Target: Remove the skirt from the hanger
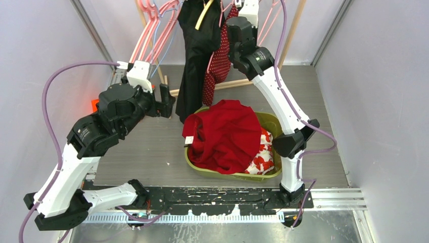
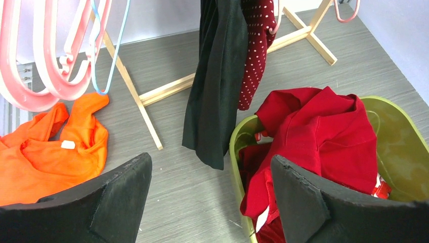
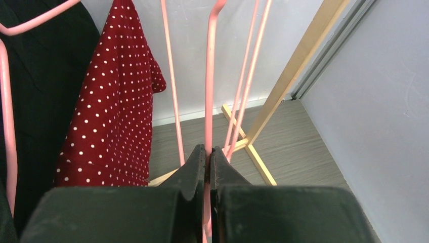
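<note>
A black garment (image 1: 195,61) and a red polka-dot cloth (image 1: 217,66) hang side by side among pink hangers; they also show in the left wrist view as black cloth (image 2: 215,86) and dotted cloth (image 2: 253,61). My right gripper is shut on a pink hanger rod (image 3: 209,81), right of the dotted cloth (image 3: 109,106). My left gripper is part open with nothing between its fingers, left of the hanging clothes.
A green bin (image 1: 270,121) holding red and flowered fabric stands below the clothes. An orange cloth (image 2: 71,152) lies at the left. Wooden stand feet (image 2: 321,45) rest on the floor. Bare floor shows at both sides.
</note>
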